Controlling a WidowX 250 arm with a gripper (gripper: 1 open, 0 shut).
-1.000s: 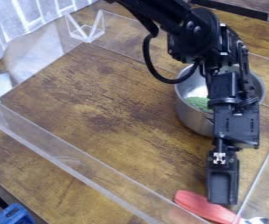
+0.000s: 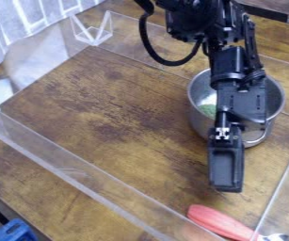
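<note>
My gripper [image 2: 226, 162] is a black arm end hanging down over the near side of a metal pot [image 2: 263, 95] at the right of the table. A bit of something green [image 2: 207, 110] shows inside the pot, largely hidden behind the arm. A red-handled utensil [image 2: 219, 222] with a metal end lies at the lower right, below my gripper. Whether the fingers are open or shut cannot be told from this angle.
Clear plastic rails [image 2: 84, 174] run along the table edges. The left and middle of the wooden table [image 2: 96, 104] are bare. A blue object [image 2: 15, 232] sits at the bottom left corner, and white cloth [image 2: 21, 33] is at the top left.
The arm has moved up in the view and slightly left, away from the red utensil, leaving more of the pot's right side and its near rim visible.
</note>
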